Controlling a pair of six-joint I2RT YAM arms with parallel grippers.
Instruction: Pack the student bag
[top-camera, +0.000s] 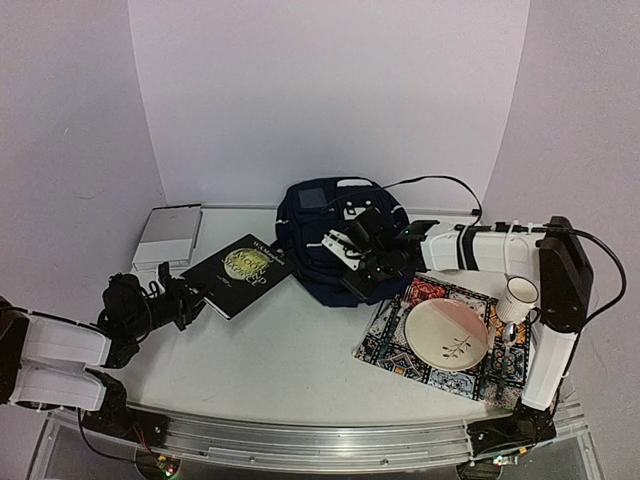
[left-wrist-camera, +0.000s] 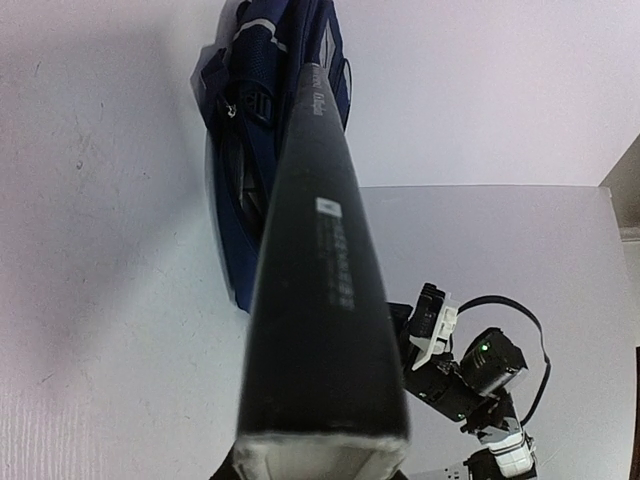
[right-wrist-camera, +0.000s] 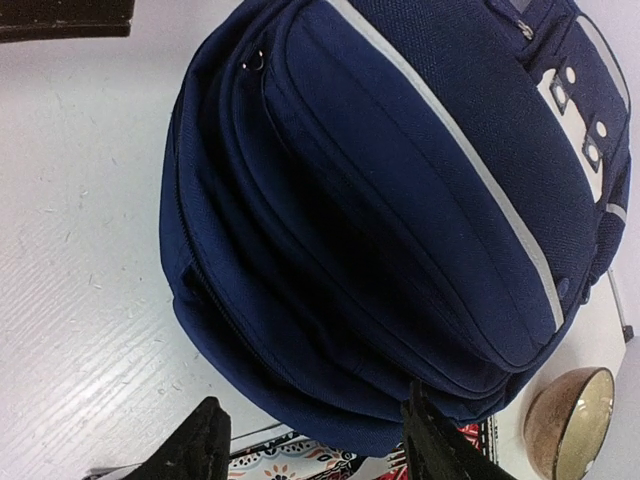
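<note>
The black book (top-camera: 243, 275) with a yellow moon on its cover is held at its near left corner by my left gripper (top-camera: 190, 302). In the left wrist view the book's spine (left-wrist-camera: 315, 300) points away from me toward the dark blue backpack (left-wrist-camera: 240, 130). The backpack (top-camera: 318, 265) lies at the back middle of the table, an open fold along its side (right-wrist-camera: 350, 240). Over its front right part hovers my right gripper, its fingers wide apart with nothing between them. Whether the fingertips touch the bag, I cannot tell.
A patterned placemat (top-camera: 380, 345) with a plate (top-camera: 447, 334), cutlery and a white mug (top-camera: 517, 299) lies at the right. A bowl (right-wrist-camera: 570, 424) stands beside the backpack. A silver laptop-like box (top-camera: 168, 238) is at the back left. The front middle is clear.
</note>
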